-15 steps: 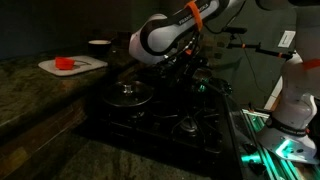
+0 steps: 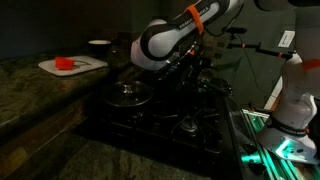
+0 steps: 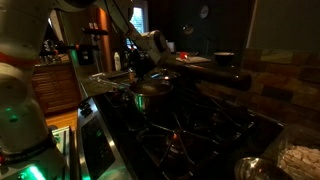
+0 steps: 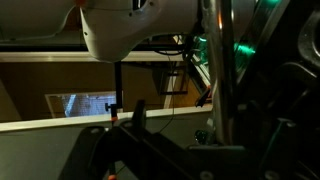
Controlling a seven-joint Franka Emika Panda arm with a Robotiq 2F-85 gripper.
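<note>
My gripper is dark against a dark background in the wrist view. Its fingers stand open, with one black finger [image 4: 139, 115] showing on the left. A long brownish strip [image 4: 222, 60], perhaps a handle, runs down from the top edge towards the gap. Whether it touches the gripper is too dark to tell. A dark round pan [image 2: 127, 94] sits on the black stovetop [image 2: 150, 125], and the same pan [image 3: 150, 86] shows in the second exterior view. My arm's white wrist [image 2: 160, 45] is above and behind the pan; the fingertips are lost in shadow there.
At the back left of the counter lies a white tray [image 2: 75, 66] with a red thing [image 2: 64, 63] on it. A shiny bowl [image 3: 258, 168] and a clear container [image 3: 296, 155] stand at the right in the second exterior view. The near stovetop looks clear.
In the first exterior view my arm's wrist has shifted slightly to the right. The pan, tray and red thing stay where they were.
</note>
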